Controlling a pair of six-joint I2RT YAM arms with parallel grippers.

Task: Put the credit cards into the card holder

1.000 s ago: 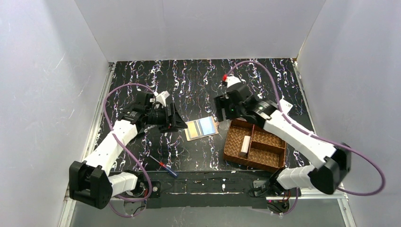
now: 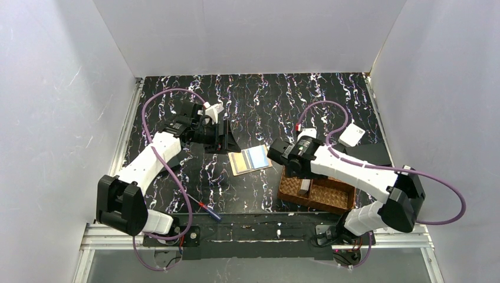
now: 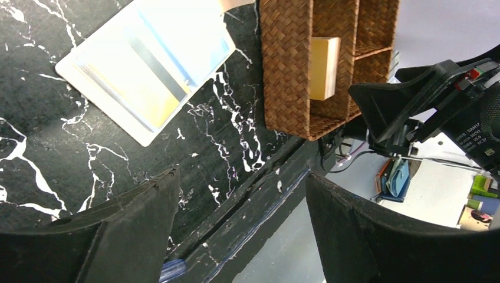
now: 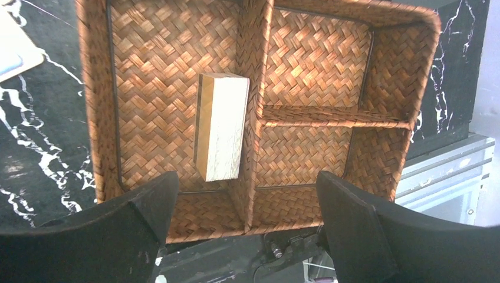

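Note:
A stack of cards stands on edge in the large left compartment of the woven box, against its divider. My right gripper hangs open above that box, nothing between its fingers. Flat on the table left of the box lies the card holder, a pale sheet with yellow and blue pockets; the left wrist view shows the holder from near. My left gripper is by the holder's upper left, raised over the table. Its fingers are spread wide and empty.
A screwdriver with a blue handle lies near the front edge. At the back right are a white rounded object and a dark flat one. The marble table behind the holder is clear.
Over the last second, my right gripper swung from beside the box to above its left compartment. My left gripper moved slightly right and away from the front edge. Holder and cards have stayed put.

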